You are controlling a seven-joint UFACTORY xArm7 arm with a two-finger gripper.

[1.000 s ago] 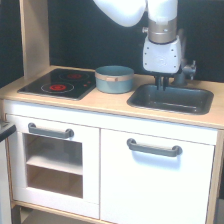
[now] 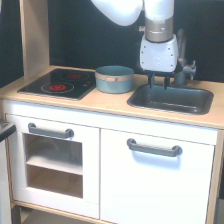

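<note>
My white gripper [image 2: 158, 79] hangs from the top of the view over the back left part of the dark sink [image 2: 172, 101], its black fingers pointing down; whether they are open or shut is hard to tell. To its left a grey-blue pot [image 2: 114, 82] sits on the wooden counter, apart from the gripper.
A black cooktop [image 2: 61, 84] with red rings is at the left of the counter. A faucet [image 2: 183, 66] stands behind the gripper. Below are white cabinet doors [image 2: 154, 176], an open-fronted compartment [image 2: 54, 156] and a dark-handled panel at the far left edge.
My gripper is slightly further left than a second ago, still over the sink. The pot and the rest look unmoved.
</note>
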